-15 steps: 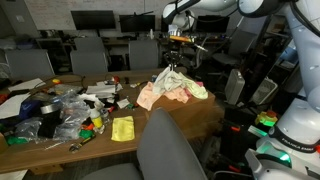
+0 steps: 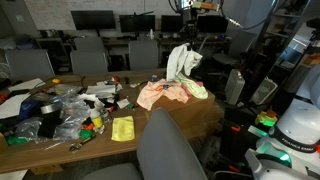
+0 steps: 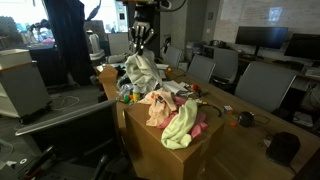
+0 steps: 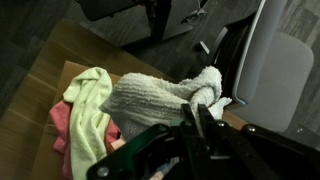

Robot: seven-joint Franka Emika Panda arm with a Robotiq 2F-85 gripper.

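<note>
A white cloth (image 2: pixel 183 63) hangs from my gripper (image 2: pixel 188 44), which is shut on its upper end above the table's far right end. In the wrist view the white towel (image 4: pixel 160 100) spreads below the gripper and hides part of what lies under it. A pink-orange cloth (image 3: pixel 160 107) and a pale green cloth (image 3: pixel 181 126) lie crumpled on the table near its edge. The green cloth (image 4: pixel 88 120) also shows at the left of the wrist view, beside a red-pink cloth (image 4: pixel 62 128). A yellow cloth (image 2: pixel 123 128) lies flat nearer the table's middle.
Plastic bags (image 2: pixel 68 120), bottles (image 2: pixel 96 117) and loose items crowd the left of the table (image 2: pixel 150 134). Grey chairs (image 2: pixel 90 55) stand along the far side, and one big chair (image 2: pixel 170 150) blocks the near side. Bare wood lies around the yellow cloth.
My gripper has risen, lifting the white cloth from the heap of cloths on the table until it hangs long above them. The other cloths stay on the table.
</note>
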